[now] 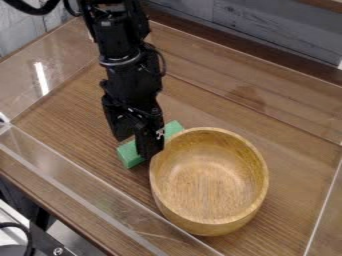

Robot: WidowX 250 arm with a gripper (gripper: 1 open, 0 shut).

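The black arm comes down from the top left, and its gripper (pixel 139 136) is low over a green object (pixel 130 154) on the wooden surface, partly covering it. The gripper is open; whether its fingers touch the green object cannot be told. A large pale yellow bowl (pixel 207 180) sits just right of the green object, close against it.
The wooden table (pixel 247 100) is clear behind and to the right of the bowl. A grey wall (pixel 241 30) runs along the back, and a clear edge runs along the front left.
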